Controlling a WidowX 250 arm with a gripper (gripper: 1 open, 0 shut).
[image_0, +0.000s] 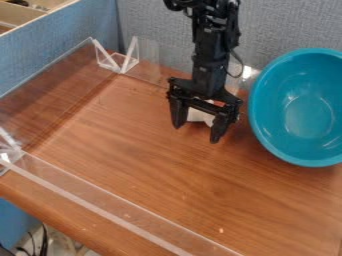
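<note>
My black gripper (197, 124) reaches down at the back of the wooden table, left of a teal bowl (293, 108), with its fingers spread open. A small white object (202, 114) lies at the gripper, partly hidden behind it; I cannot tell exactly what it is.
The teal bowl takes up the right side. Clear plastic walls with white corner brackets (116, 58) edge the table (147, 180) at left and front. The middle and front of the wood are clear. A box (24, 16) sits beyond the top-left.
</note>
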